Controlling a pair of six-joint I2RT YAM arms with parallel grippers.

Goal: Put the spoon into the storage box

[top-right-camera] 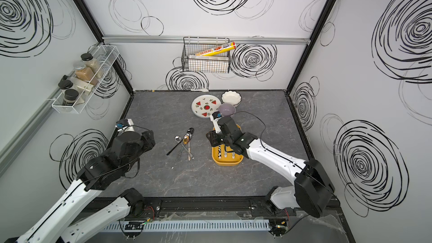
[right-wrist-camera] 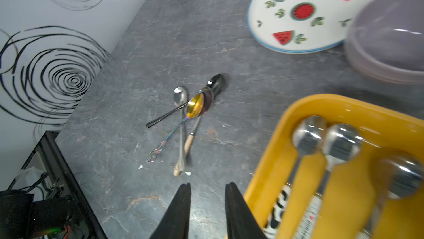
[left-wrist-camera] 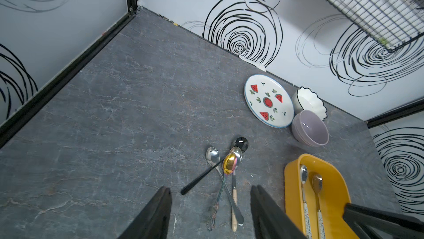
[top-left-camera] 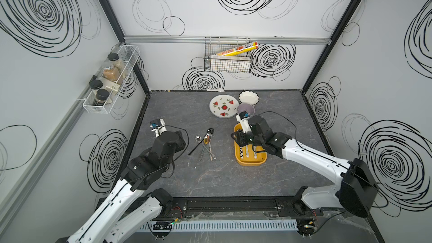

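Note:
Several spoons lie crossed in a loose pile on the table: a gold-bowled spoon (right-wrist-camera: 195,105), a black spoon (left-wrist-camera: 201,179), a silver spoon (left-wrist-camera: 212,155) and one with a wooden handle (left-wrist-camera: 234,214). The yellow storage box (right-wrist-camera: 335,102) stands to their right, holding three spoons side by side in the right wrist view. Up at the left, well away from the pile, my left gripper is open and empty. My right gripper hovers over the box's left side, its fingers apart with nothing between them. In the top views the right arm covers part of the box.
Behind the box sit a lilac bowl (top-left-camera: 245,109), a white scalloped bowl (top-left-camera: 248,97) and a watermelon plate (top-left-camera: 224,106). A wire basket (top-left-camera: 228,58) hangs on the back wall, a jar rack (top-left-camera: 111,81) on the left wall. The table's left part is bare.

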